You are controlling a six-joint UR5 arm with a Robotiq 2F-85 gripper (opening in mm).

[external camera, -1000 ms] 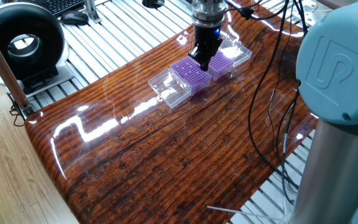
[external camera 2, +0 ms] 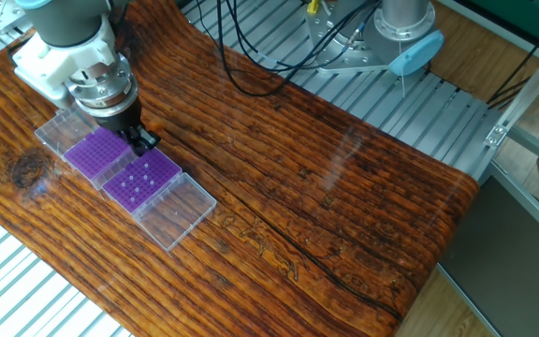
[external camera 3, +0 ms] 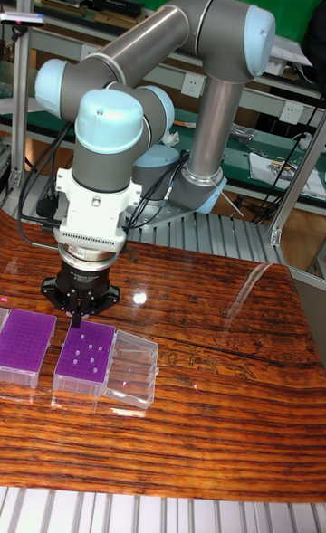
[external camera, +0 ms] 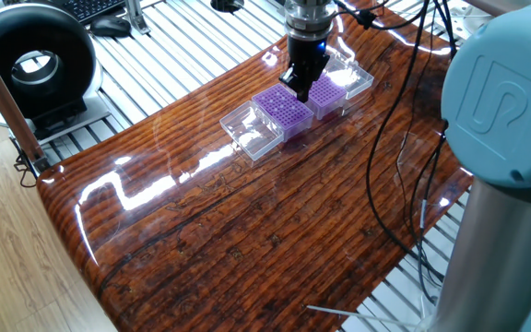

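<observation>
Two purple tube racks in clear boxes stand side by side on the glossy wooden table. One rack holds several small clear tubes standing in its holes; the other rack shows no tubes that I can make out. My black gripper points down at the back edge of the rack with tubes, near the gap between the two racks. In exterior view 1 the gripper covers part of both racks. Its fingertips look close together, but whether they are open or shut, or hold a small tube, is too small to tell.
Clear open lids lie at the outer ends of the racks, one lid beside the tubed rack and another lid at the far end. Black cables hang by the arm. Most of the table is bare.
The arm has shifted very slightly over the last second, with the fingertips a touch lower or turned near the racks. The racks and lids stay where they were.
</observation>
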